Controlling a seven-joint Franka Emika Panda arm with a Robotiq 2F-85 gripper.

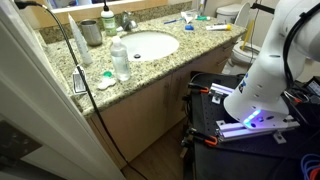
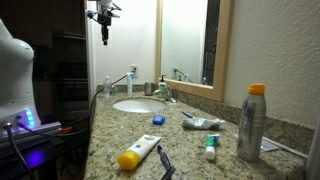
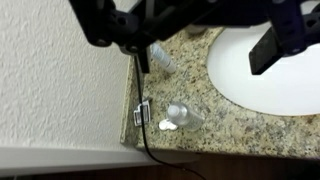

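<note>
High above the counter's far end in exterior view 2, my gripper (image 2: 104, 38) points downward. In the wrist view its dark fingers (image 3: 267, 52) stand wide apart, so the gripper is open with nothing between them. Below it lies the granite counter (image 3: 235, 135). A clear bottle (image 1: 120, 60) stands beside the white sink (image 1: 152, 45). Left of the bottle are a small white item (image 1: 108, 75), a white tube (image 1: 80, 50) and a small metallic object (image 1: 78, 80). A metal cup (image 1: 91, 33) and a green soap bottle (image 1: 108, 19) stand at the back.
The counter's near end in exterior view 2 holds a yellow tube (image 2: 138, 151), a black object (image 2: 166, 164), a blue item (image 2: 158, 120), a white tube (image 2: 204, 123), a small green-and-white tube (image 2: 211, 147) and a spray can (image 2: 252, 122). A mirror (image 2: 195, 40) backs the counter.
</note>
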